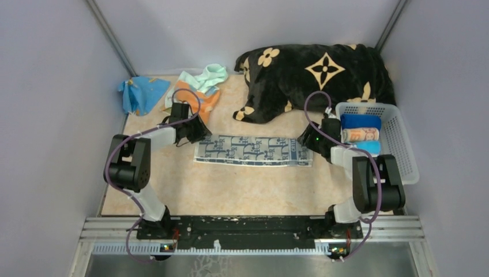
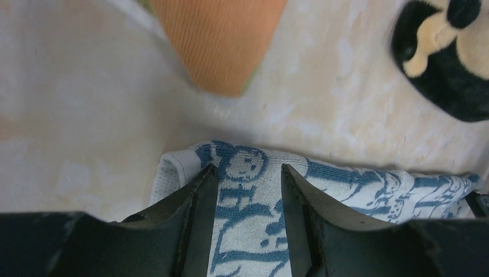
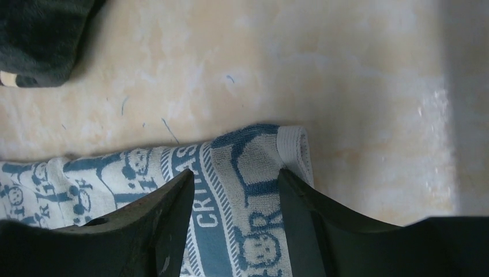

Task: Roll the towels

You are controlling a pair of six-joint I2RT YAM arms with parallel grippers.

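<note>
A grey-blue patterned towel (image 1: 254,150) lies folded into a long strip across the middle of the table. At its far left corner is my left gripper (image 1: 203,137); in the left wrist view the fingers (image 2: 196,213) stand apart, with the towel's raised far edge (image 2: 242,161) between and beyond them. My right gripper (image 1: 304,138) is at the far right corner, open too. Its fingers (image 3: 300,208) are spread over the towel's striped end band (image 3: 207,213), the corner hem (image 3: 294,144) just beyond them.
Orange-and-mint cloth (image 1: 199,92) and a blue cloth (image 1: 141,95) lie at the back left. A black plush blanket (image 1: 317,81) fills the back. On the right, a white basket (image 1: 401,144) holds several rolled towels. The table's front is clear.
</note>
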